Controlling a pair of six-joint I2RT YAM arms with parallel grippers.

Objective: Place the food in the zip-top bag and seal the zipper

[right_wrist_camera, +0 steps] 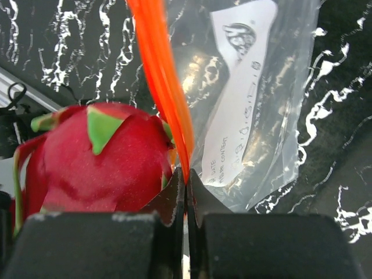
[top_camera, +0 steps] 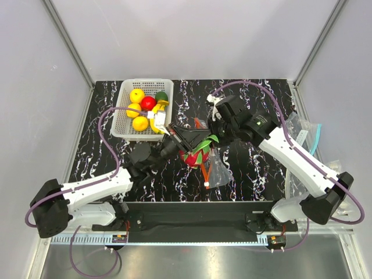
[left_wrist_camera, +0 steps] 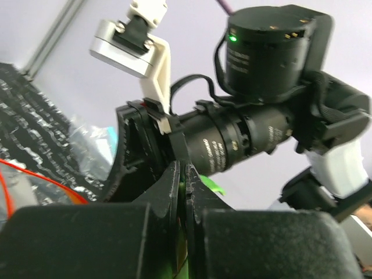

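Observation:
A red dragon fruit with green leaves hangs at table centre under my left gripper, which is shut on it; only a sliver of green shows at its fingers in the left wrist view. My right gripper is shut on the orange zipper edge of a clear bag with a white label, just beside the dragon fruit. In the top view the bag lies partly hidden beneath both arms.
A white basket holding several fruits stands at back left. More clear bags lie at the right edge. The table's front left is partly clear.

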